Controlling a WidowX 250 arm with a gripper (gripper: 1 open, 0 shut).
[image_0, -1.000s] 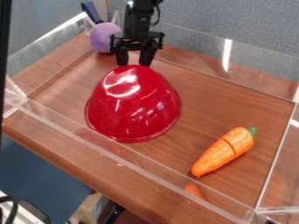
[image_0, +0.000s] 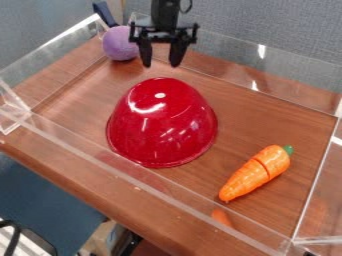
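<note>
My black gripper (image_0: 163, 54) hangs at the top centre, fingers spread open and pointing down, nothing between them, above and behind a shiny red upturned bowl (image_0: 162, 124) in the middle of the wooden surface. A purple round object (image_0: 118, 44) sits at the back left, left of the gripper. An orange carrot (image_0: 251, 176) with a green tip lies at the right front.
Clear plastic walls (image_0: 84, 147) enclose the wooden work surface (image_0: 267, 125). The area behind and right of the bowl is free. A small orange piece shows behind the front wall at the bottom.
My gripper has risen and moved slightly right, away from the bowl. The bowl sits a little further right than a second ago.
</note>
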